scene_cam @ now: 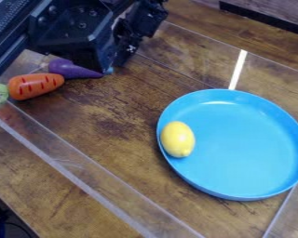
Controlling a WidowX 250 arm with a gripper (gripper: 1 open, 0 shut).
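My gripper [115, 58] is low at the upper left, dark, over a purple toy vegetable [74, 71] that it partly covers; the state of its fingers is hard to make out. An orange toy carrot [34, 85] with a green top lies at the left edge, just below the purple one. A yellow lemon-like toy [178, 138] rests on the left part of a blue plate [245, 139] at the right.
The wooden table [115, 139] is clear in the middle and lower left. Transparent strips run across it, and a short white strip [237, 68] lies above the plate.
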